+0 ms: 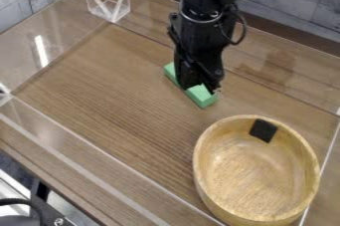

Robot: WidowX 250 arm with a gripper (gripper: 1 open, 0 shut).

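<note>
The black robot arm reaches down from the top of the view, its gripper low over a green block lying on the wooden surface. The gripper looks shut, and its tip partly hides the block, so whether it touches the block is unclear.
A large tan round bowl with a black patch on its rim fills the lower right. Bare wood spans the left and middle. A clear V-shaped stand stands at the back left. Dark cables show at the lower left corner.
</note>
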